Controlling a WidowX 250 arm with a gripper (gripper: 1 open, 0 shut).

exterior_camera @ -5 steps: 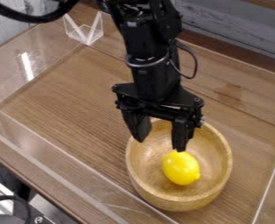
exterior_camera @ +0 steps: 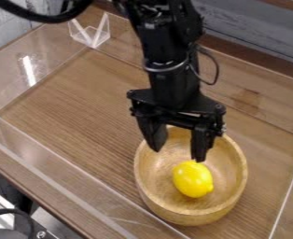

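Note:
A yellow oval object (exterior_camera: 193,178) lies in a light tan round bowl (exterior_camera: 161,192) at the lower right of the camera view. The black gripper (exterior_camera: 176,135) hangs over the back half of the bowl, behind the yellow object and apart from it, open, with nothing seen between its fingers. The arm hides part of the bowl's far rim.
A wooden work surface (exterior_camera: 65,107) surrounds the bowl, clear to the left and at the right back. A clear plastic stand (exterior_camera: 90,31) is at the back left. Cables lie at the lower left and top left edges.
The gripper has shifted slightly over the bowl, with its fingers a little differently placed. The bowl and yellow object look nearly unchanged.

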